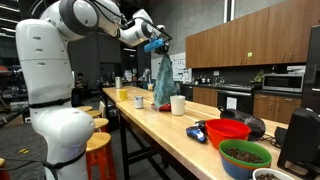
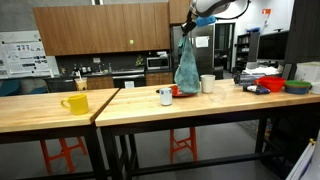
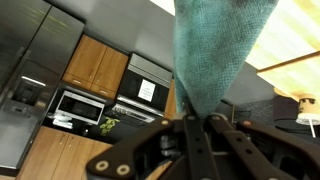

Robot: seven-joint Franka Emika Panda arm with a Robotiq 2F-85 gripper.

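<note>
A grey-green cloth [image 1: 163, 80] hangs down over the table [image 1: 178, 128] from my gripper [image 1: 165, 43], which is high up and shut on the cloth's top end. In exterior view 2 the cloth [image 2: 187, 66] dangles in a long narrow shape, its lower part wider, close to the tabletop. Whether its bottom edge touches anything I cannot tell. The wrist view has the cloth [image 3: 212, 55] running from between the fingers toward the top of the picture. The fingertips themselves are dark and partly covered by it.
Near the cloth stand a white pot [image 1: 177, 105] and a white mug [image 2: 166, 97]. A yellow mug [image 2: 75, 104] is on the far table. A red bowl [image 1: 227, 130] and a green bowl [image 1: 244, 155] crowd the near end. Clear wood lies along the middle.
</note>
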